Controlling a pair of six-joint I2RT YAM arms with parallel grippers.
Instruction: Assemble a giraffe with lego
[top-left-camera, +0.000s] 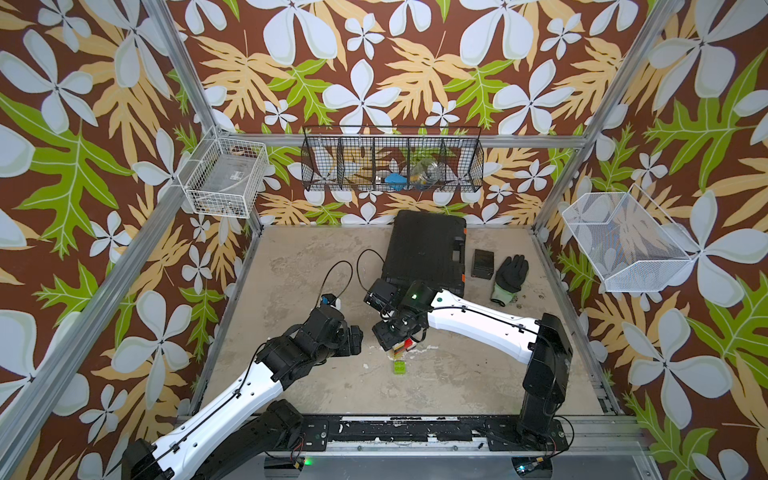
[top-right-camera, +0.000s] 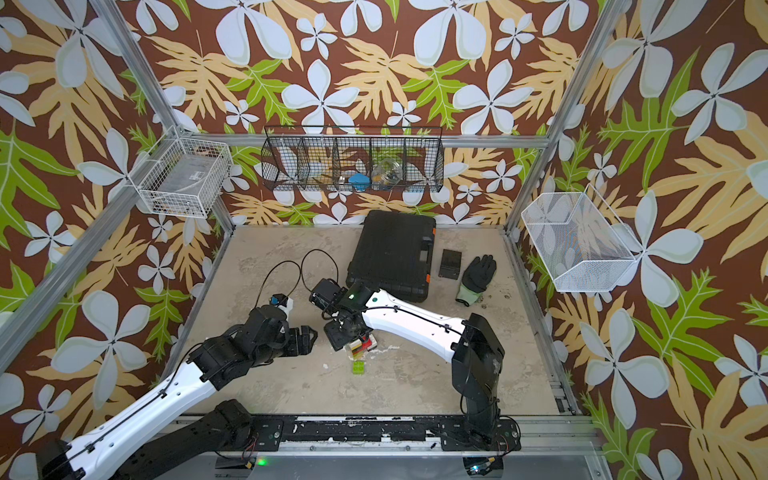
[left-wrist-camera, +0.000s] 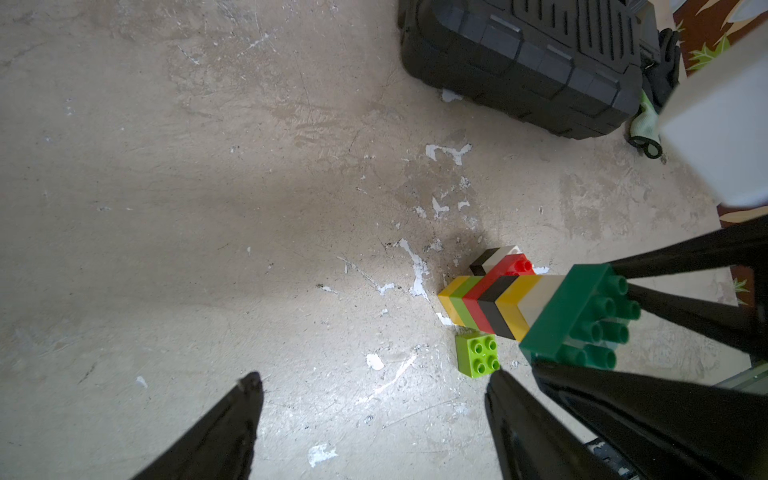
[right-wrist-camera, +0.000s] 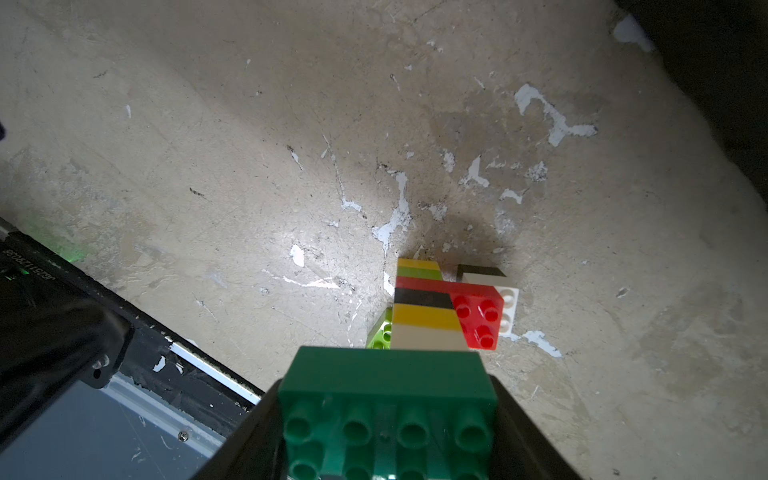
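A tower of bricks (left-wrist-camera: 500, 308), yellow, lime, red, black, yellow and cream, stands on the table. A dark green brick with two rows of studs (left-wrist-camera: 580, 312) is at its top; cannot tell whether it is pressed on fully. My right gripper has one finger at each end of the green brick, very close or touching; whether it grips is unclear. Beside the tower's red brick (right-wrist-camera: 480, 316) shows a small white-and-black piece (right-wrist-camera: 508, 308). A lime brick (left-wrist-camera: 477, 355) lies apart on the table. My left gripper stands open and empty, left of the tower.
Behind the arms lies a black case (top-left-camera: 424, 248), with a dark flat box (top-left-camera: 483, 264) and a glove (top-left-camera: 509, 280) to its right. Wire baskets (top-left-camera: 392, 164) hang at the back. Bare table (left-wrist-camera: 160, 240) stretches left of the tower.
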